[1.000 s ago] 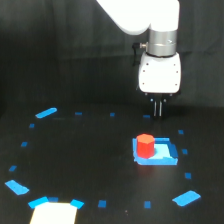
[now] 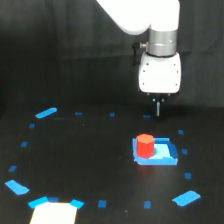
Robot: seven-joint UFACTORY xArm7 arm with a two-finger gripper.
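A red block (image 2: pixel 146 146) sits in the left part of a light-blue tray (image 2: pixel 170 159) on the black table. High behind the tray hangs my gripper (image 2: pixel 157 108), pointing down, well clear of the block. Its thin fingers stand close together, with nothing visible between them.
A pale block-like object (image 2: pixel 54 212) is cut off by the bottom edge at front left. Blue tape strips (image 2: pixel 17 187) and small blue marks are spread over the table. The table left of the tray is clear.
The gripper's fingers stood apart as two prongs a second ago and now look drawn together. The arm, tray and red block look unmoved.
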